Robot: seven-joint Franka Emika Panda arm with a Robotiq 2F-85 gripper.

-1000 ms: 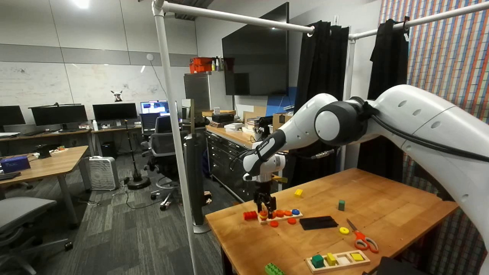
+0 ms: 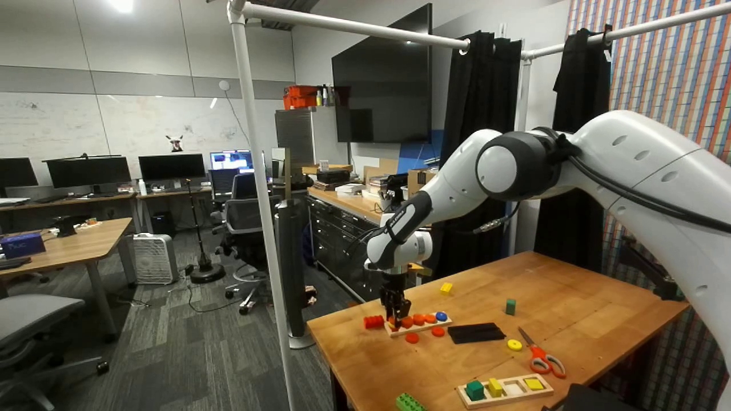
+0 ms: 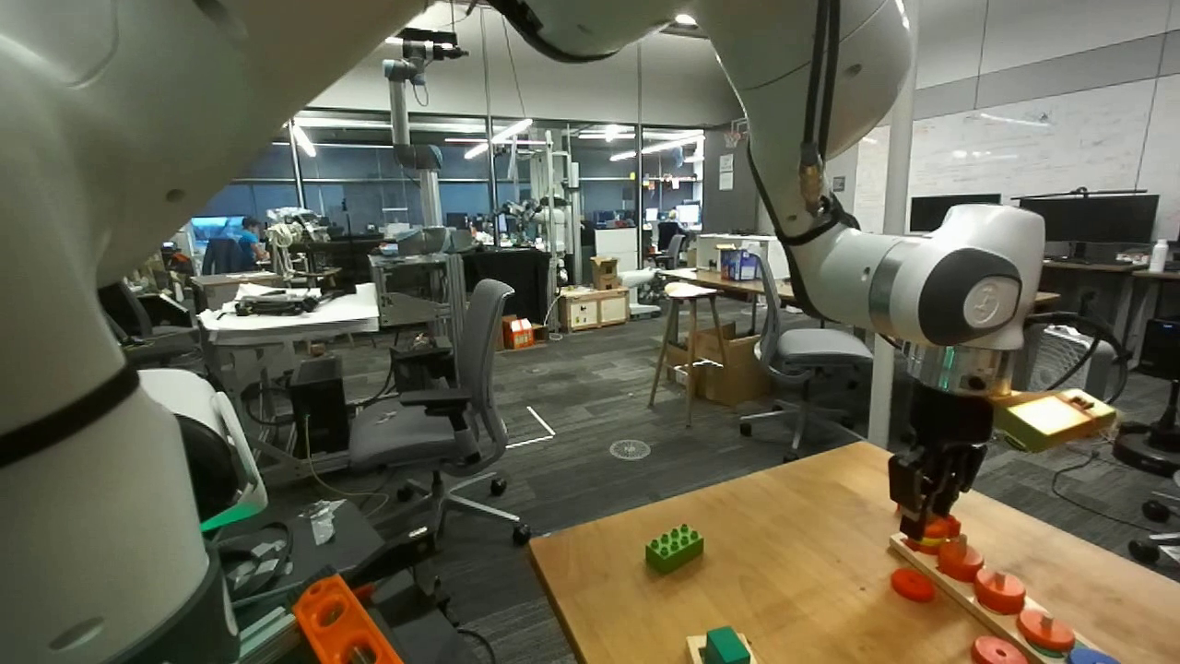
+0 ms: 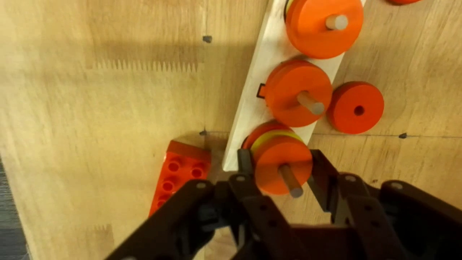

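Observation:
My gripper is shut on an orange disc (image 4: 277, 175) at the near end of a pale wooden peg board (image 4: 255, 93). The peg pokes up through that disc. Beneath it a yellow disc (image 4: 277, 135) and a red-orange one show at the edge of the stack. Farther along the board, more orange discs (image 4: 299, 93) sit on their pegs. In exterior view 1 the gripper (image 2: 395, 321) is down at the board's left end, partly hiding the stack. From the other side, the gripper (image 3: 915, 520) stands in front of the stack.
A red toy brick (image 4: 177, 173) lies close beside the board's end, and loose red discs rest along its other side. A black cloth (image 2: 476, 333), scissors (image 2: 545, 358) and a shape board (image 2: 503, 391) lie to the right. The table's back right is mostly clear.
My fingers have drawn closer together around the end stack. The arm's elbow sits a little higher, and the loose red discs have shifted slightly to the right.

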